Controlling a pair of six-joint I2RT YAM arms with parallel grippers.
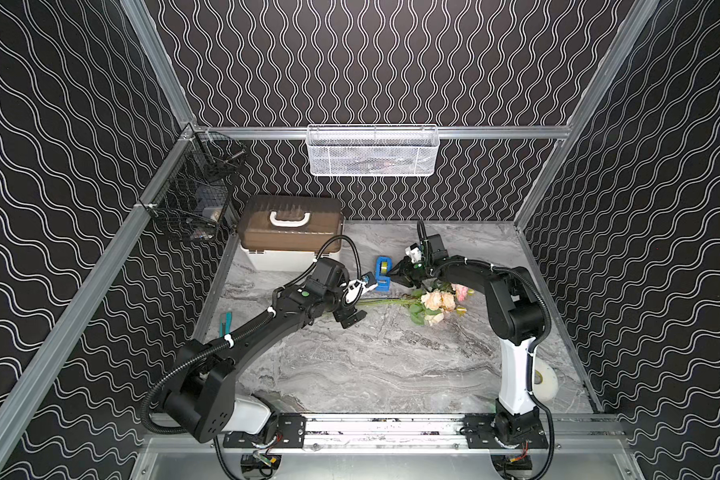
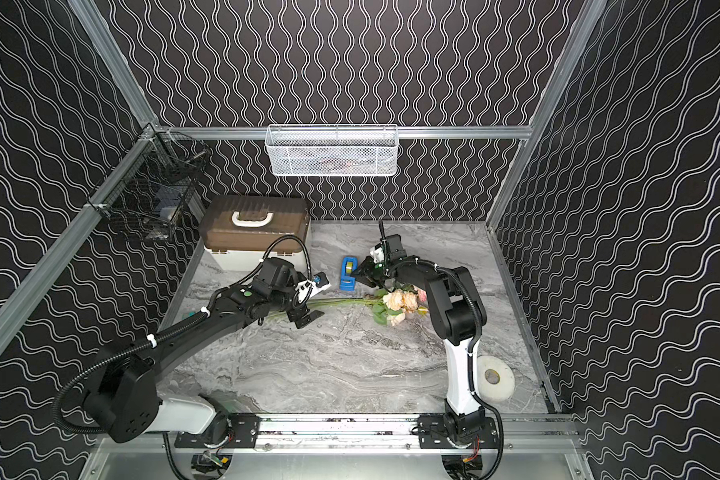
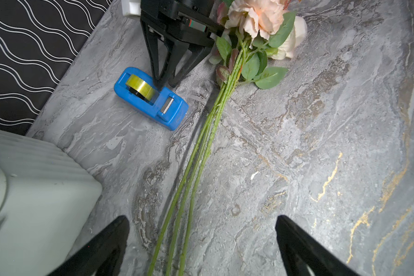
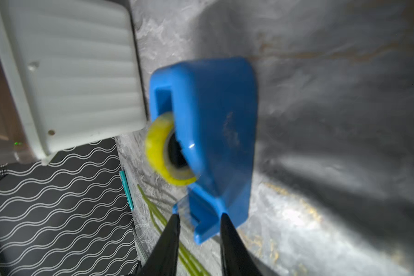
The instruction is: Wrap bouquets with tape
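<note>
A blue tape dispenser (image 3: 145, 99) with a yellow tape roll (image 3: 140, 86) stands on the grey marbled table near the back middle. My right gripper is part open at the dispenser's cutter end; whether its fingers touch it I cannot tell. The bouquet lies to the front of it, with peach flowers (image 1: 436, 300) to the right and green stems (image 3: 195, 170) running left. Above the stem ends, my left gripper stands wide open, its dark fingers (image 3: 106, 243) apart on either side and nothing held.
A brown-lidded white toolbox (image 1: 290, 228) is at the back left. A large white roll (image 2: 494, 377) lies at the front right, near the right arm's base. Teal-handled tools (image 1: 226, 322) rest at the left edge. The front middle of the table is clear.
</note>
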